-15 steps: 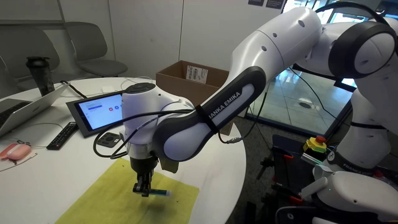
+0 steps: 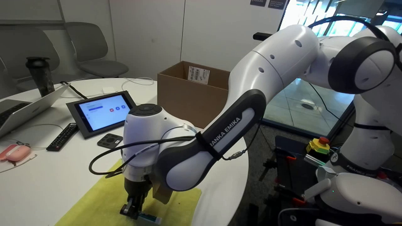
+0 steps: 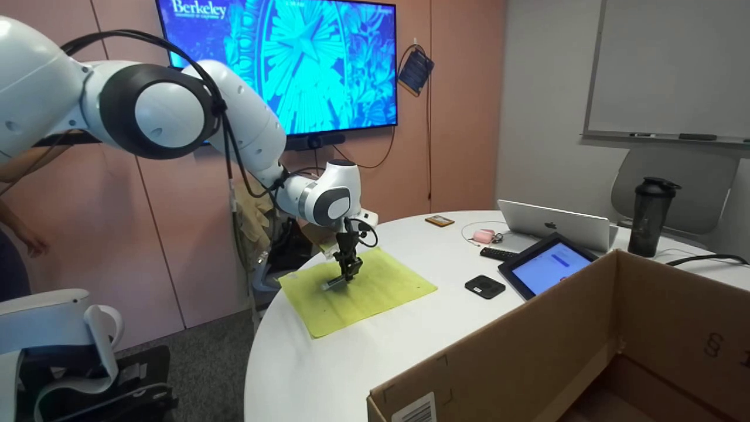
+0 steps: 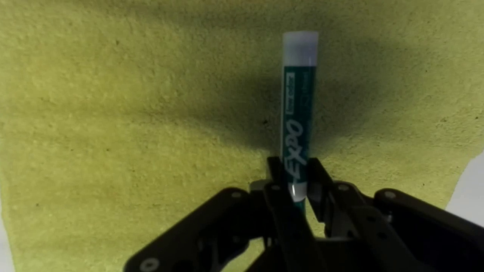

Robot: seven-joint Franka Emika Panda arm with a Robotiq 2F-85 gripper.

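Observation:
Between the fingertips of my gripper is a green Expo marker (image 4: 299, 97) with a pale end, gripped near one end and pointing away from the fingers. The fingers are shut on it. Beneath it lies a yellow cloth (image 3: 365, 299) spread on the white table. In exterior view 1 the gripper (image 2: 134, 211) is low over the cloth, the marker (image 2: 150, 217) sticking out to its right. From exterior view 2 the marker (image 3: 334, 282) is close above the cloth; whether it touches cannot be told.
An open cardboard box (image 2: 192, 96) stands on the table. A tablet (image 2: 103, 111), a small black device (image 2: 110, 140), a remote (image 2: 62, 137), a laptop (image 3: 559, 224) and a dark bottle (image 3: 652, 218) take up the far side. White tabletop around the cloth is bare.
My gripper has come down and slightly left in exterior view 1, carrying the marker with it. The marker's free end now tilts lower there. The cloth and other table items look unmoved.

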